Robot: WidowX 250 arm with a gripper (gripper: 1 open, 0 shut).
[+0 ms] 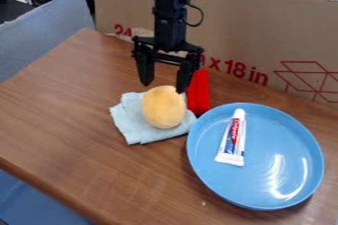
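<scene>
My black gripper [164, 77] hangs with its fingers apart, just above and behind a round yellow-orange object [164, 109] that rests on a folded light-blue cloth [132, 120]. A red object [200, 91] stands just right of them, partly behind the gripper. A toothpaste tube [231, 137] lies on a blue plate [287, 160] at the right. Nothing shows between the fingers.
The wooden table [79, 130] is clear at the left. A cardboard sheet [264, 41] stands along the back. A grey surface borders the table's left side.
</scene>
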